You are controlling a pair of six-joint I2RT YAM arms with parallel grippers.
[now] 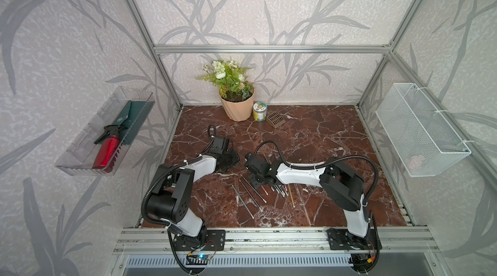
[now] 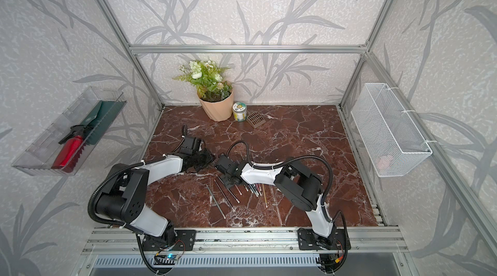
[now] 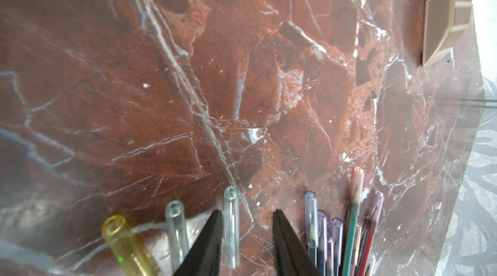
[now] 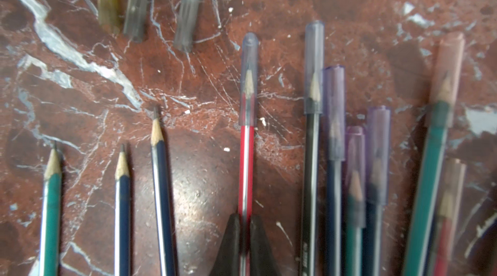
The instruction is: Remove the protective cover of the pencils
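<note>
In the right wrist view a red pencil [image 4: 246, 162] with a clear cap [image 4: 249, 48] runs under the fingers of my right gripper, which are closed low over its barrel; they do not grip it. More capped pencils [image 4: 427, 188] lie to its right; three bare-tipped pencils [image 4: 51, 198] to its left. Removed caps lie at the top, also in the left wrist view [image 3: 230, 224], where my left gripper hangs part open over a clear cap with fingers either side.
A plant pot [image 1: 236, 107], a tin [image 1: 259, 115] and a slotted holder [image 1: 275, 119] stand at the back. A wire basket [image 1: 422, 125] hangs on the right wall, a tray with tools on the left. The right back of the table is clear.
</note>
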